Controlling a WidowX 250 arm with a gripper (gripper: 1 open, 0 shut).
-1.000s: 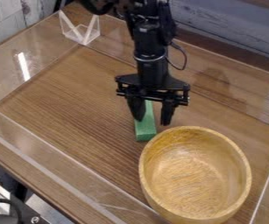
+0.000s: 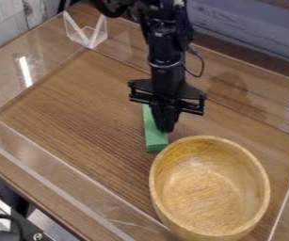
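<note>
A green block (image 2: 155,138) lies on the wooden table just left of the top of a yellow bowl (image 2: 210,188). My black gripper (image 2: 168,124) hangs low over the block's upper part, its fingers pointing down and partly hiding it. The fingers look close together; whether anything is between them is hard to make out.
The yellow bowl fills the lower right of the table. A white wire or plastic bracket (image 2: 87,28) stands at the upper left. The left of the wooden table (image 2: 58,113) is bare. Walls border the table at the back and sides.
My gripper's fingers have drawn together over the block and the arm has shifted slightly. The block and bowl look unmoved.
</note>
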